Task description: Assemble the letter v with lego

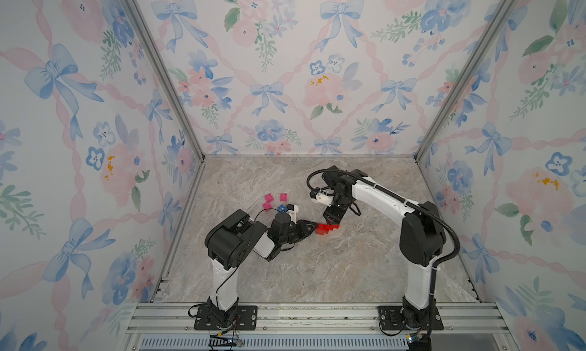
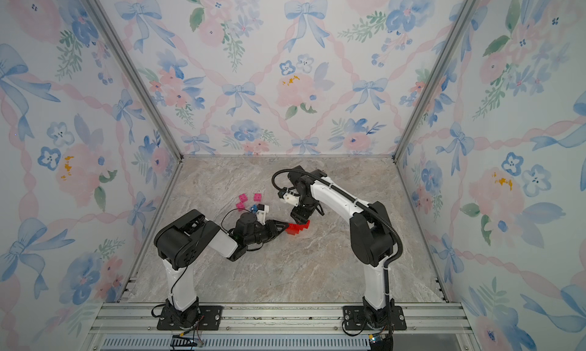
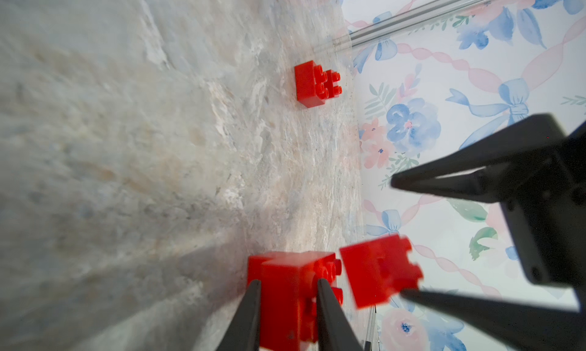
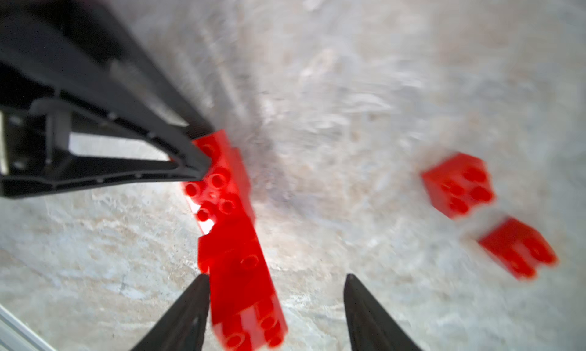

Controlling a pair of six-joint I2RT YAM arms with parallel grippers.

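Observation:
My left gripper is shut on a red brick [image 3: 280,308] just above the table. In the right wrist view, its fingers grip the far end of a row of red studded bricks [image 4: 218,186]. The nearer red brick [image 4: 244,290] of that row sits tilted beside one fingertip of my right gripper. The right gripper stands open, with a red brick between its fingers, close to one of them. In the left wrist view, this tilted brick [image 3: 378,270] looks raised near the right gripper's lower finger; I cannot tell whether it is pressed onto its neighbour.
Two loose red bricks [image 4: 457,183] lie on the table to the right in the right wrist view. Several pink bricks [image 1: 268,198] and a blue brick [image 1: 281,208] rest behind the left gripper. The front of the table [image 1: 341,271] is bare.

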